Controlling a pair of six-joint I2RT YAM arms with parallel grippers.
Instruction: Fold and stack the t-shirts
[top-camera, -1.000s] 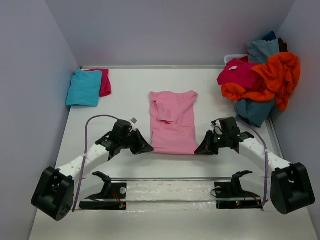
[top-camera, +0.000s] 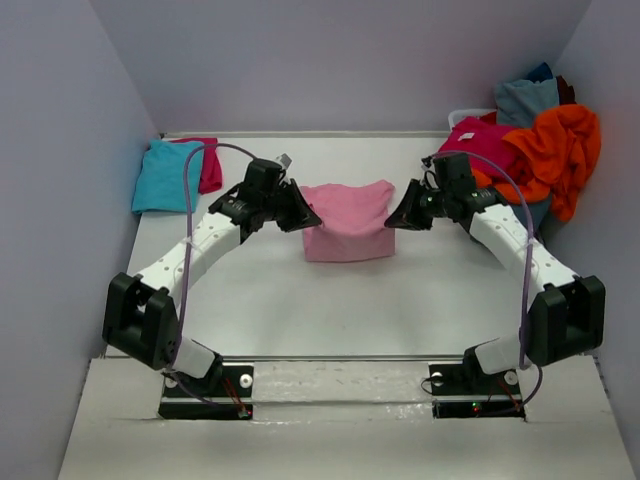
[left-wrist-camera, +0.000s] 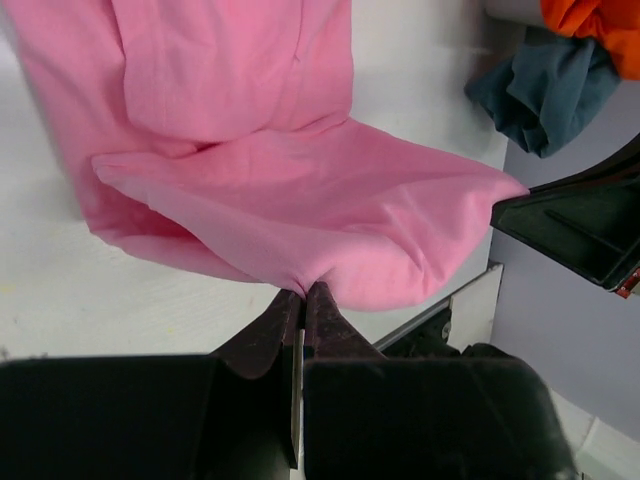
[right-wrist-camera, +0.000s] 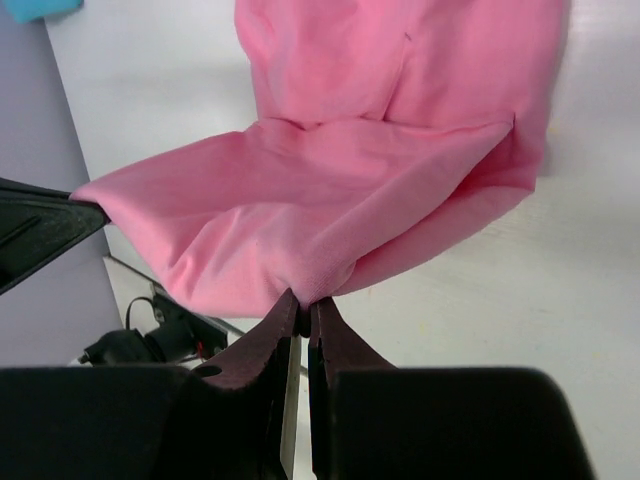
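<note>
The pink t-shirt (top-camera: 348, 220) lies in the middle of the table, its near edge lifted and doubled back over the part with the folded sleeves. My left gripper is shut on one corner of that lifted edge. At the opposite corner my right gripper is shut on the cloth too. Between them the pink fabric (left-wrist-camera: 370, 260) sags a little, clear of the table. Folded shirts, a turquoise one (top-camera: 168, 177) over a crimson one (top-camera: 211, 166), rest at the back left.
A heap of shirts, with an orange one (top-camera: 566, 150), a crimson one (top-camera: 470, 140) and a blue-grey one (top-camera: 522, 102), overflows a white basket (top-camera: 470, 113) at the back right. Bare table (top-camera: 300, 310) lies in front of the pink shirt.
Both grippers have carried the shirt's near edge up and away toward the back, so it now hangs over the shirt's middle. The turquoise stack has stayed put.
</note>
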